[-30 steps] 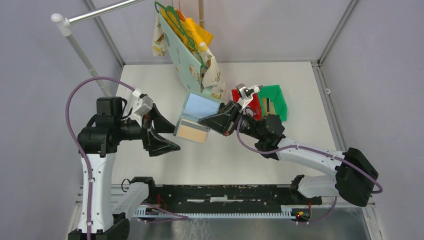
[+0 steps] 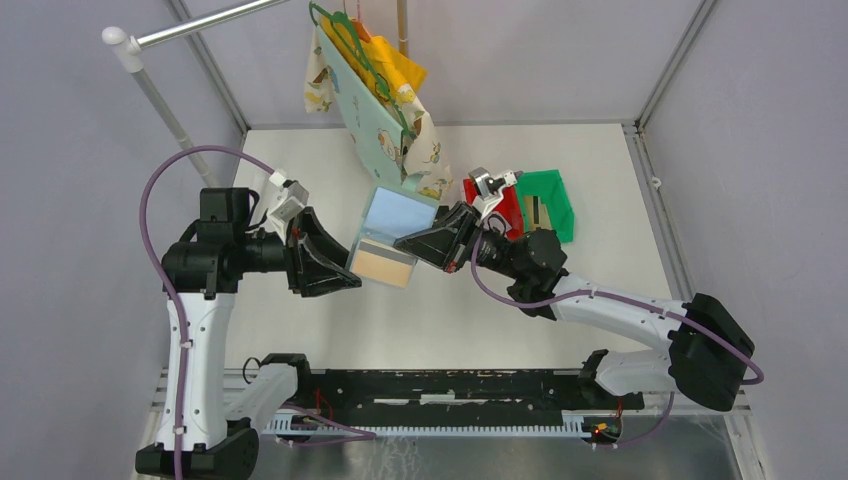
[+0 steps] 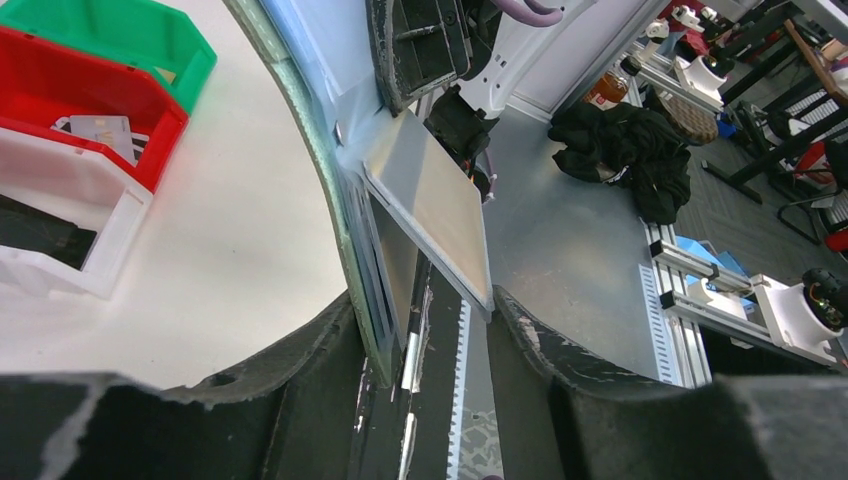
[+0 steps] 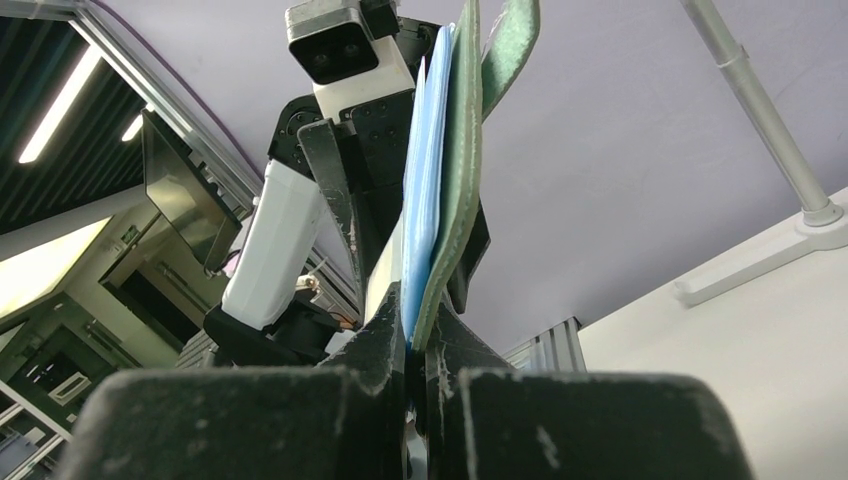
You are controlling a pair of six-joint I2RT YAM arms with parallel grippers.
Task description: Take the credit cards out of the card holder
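A light-blue card holder (image 2: 398,215) with a tan card (image 2: 381,264) in its clear sleeves hangs in my right gripper (image 2: 422,240), which is shut on it. My left gripper (image 2: 352,265) is part open at the holder's lower left. In the left wrist view the holder's green edge (image 3: 305,140) and card sleeves (image 3: 425,200) come down between the left fingers, which stand apart. In the right wrist view the holder (image 4: 450,190) rises edge-on from the shut fingers, with the left arm behind it.
A red bin (image 2: 505,205) and a green bin (image 2: 550,200) sit at the back right, with a white bin (image 3: 120,240) beside them. Hanging cloths (image 2: 365,120) are at the back; the front table is clear.
My left gripper has edged slightly right toward the holder's lower edge, and its fingers look a little closer together. The right gripper and holder are almost still.
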